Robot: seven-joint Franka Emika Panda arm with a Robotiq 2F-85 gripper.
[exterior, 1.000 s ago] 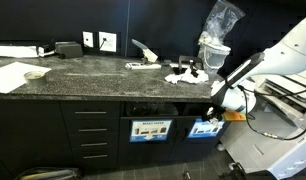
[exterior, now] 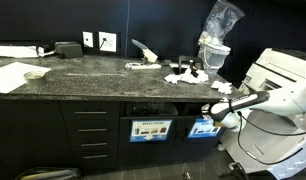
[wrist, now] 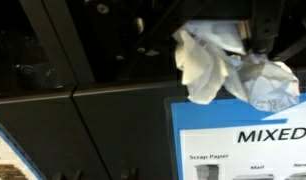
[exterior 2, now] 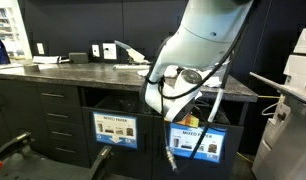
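In the wrist view, crumpled white paper (wrist: 208, 65) hangs at my dark gripper, bunched around its fingers. The fingers look shut on the paper, though dark shapes hide part of the grip. A blue-edged "MIXED" label (wrist: 238, 145) lies below, on a dark front. From the side, my arm (exterior: 238, 108) reaches in from the right to the counter's right end; the gripper is too small there to make out clearly. In exterior view 2 the white arm (exterior 2: 203, 45) bends down in front of the counter, hiding much of the bin area.
More crumpled white paper (exterior: 183, 76) lies on the dark counter (exterior: 83, 80). Two open bins sit below, with a left label (exterior: 150, 130) and a right label (exterior 2: 196, 142). A clear plastic bucket (exterior: 214, 54) stands at the counter's right end.
The arm has shifted and lowered its pose at the right end of the counter, its white links now reaching more level from the right. The papers on the counter look unmoved.
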